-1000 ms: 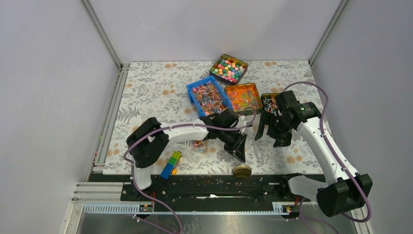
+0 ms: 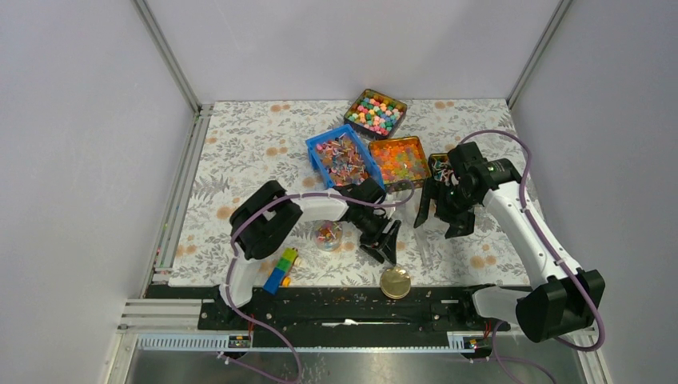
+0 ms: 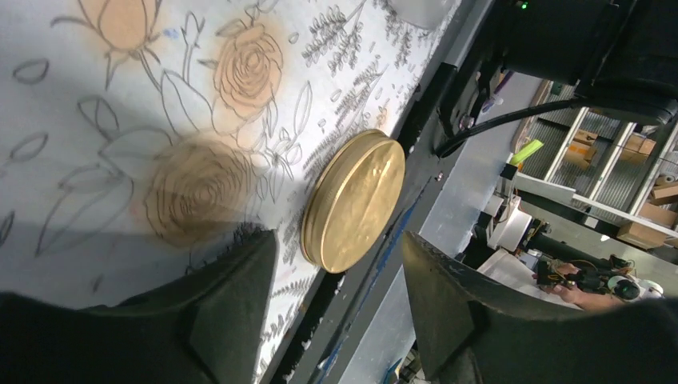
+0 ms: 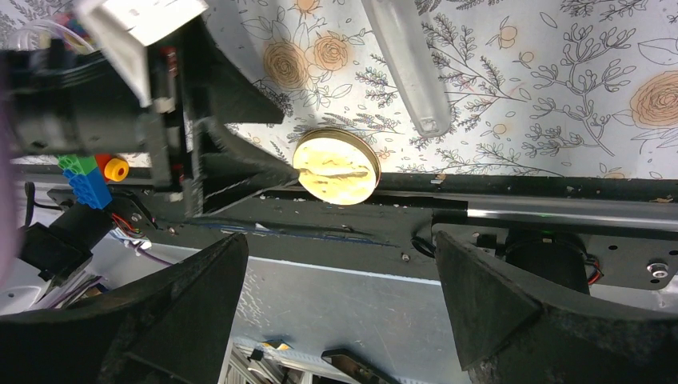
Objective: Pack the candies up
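Observation:
A round gold lid (image 2: pixel 395 282) (image 3: pixel 360 204) (image 4: pixel 337 167) lies at the front edge of the table, partly over the black rail. My left gripper (image 2: pixel 382 254) stands open just behind it, and in the left wrist view the lid shows beyond the gap between the fingers. Nothing is held there. To the right, my right gripper (image 2: pixel 440 224) hangs open and empty above the table. A clear jar (image 2: pixel 328 234) with some candies in it stands left of the left gripper, partly covered by the arm.
Candy trays stand at the back: blue (image 2: pixel 310 154), orange (image 2: pixel 428 154), dark (image 2: pixel 400 106) and a small dark one partly behind the right arm. A clear scoop (image 4: pixel 408 72) lies between the grippers. Toy blocks (image 2: pixel 280 270) sit at front left.
The lid was tilted up a second ago and lies flatter now. The right arm shifted only slightly.

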